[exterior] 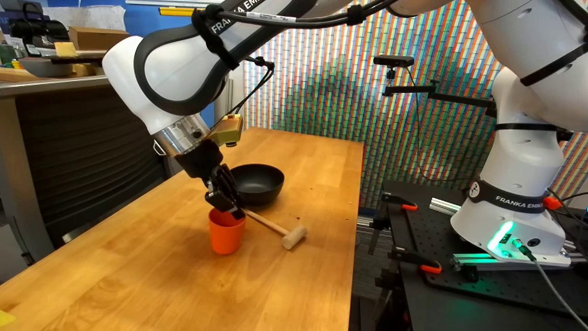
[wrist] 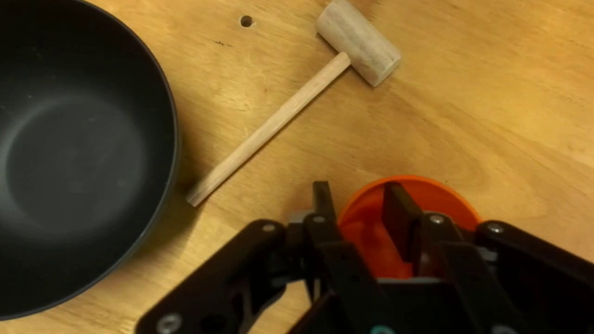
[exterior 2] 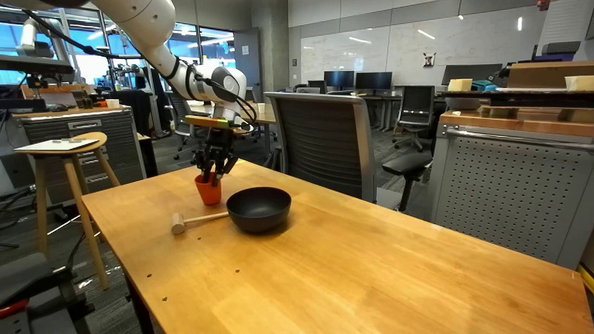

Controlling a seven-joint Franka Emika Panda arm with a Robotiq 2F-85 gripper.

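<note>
An orange cup (exterior: pixel 226 237) stands on the wooden table, and my gripper (exterior: pixel 234 214) is down at its rim. In the wrist view the two fingers of the gripper are part open: one finger (wrist: pixel 401 220) reaches inside the cup (wrist: pixel 429 192), the other lies outside its left wall. The cup's near side is hidden by the gripper. A wooden mallet (wrist: pixel 273 125) rests on the table beside the cup, its handle end close to a black bowl (wrist: pixel 78 161). From the second exterior view, the cup (exterior 2: pixel 209 192) is beneath the gripper (exterior 2: pixel 213 175).
The bowl (exterior 2: pixel 259 208) is empty and stands near the cup and mallet. Much of the table (exterior 2: pixel 390 267) is bare. An office chair (exterior 2: pixel 328 144) stands against the table's far side in that view.
</note>
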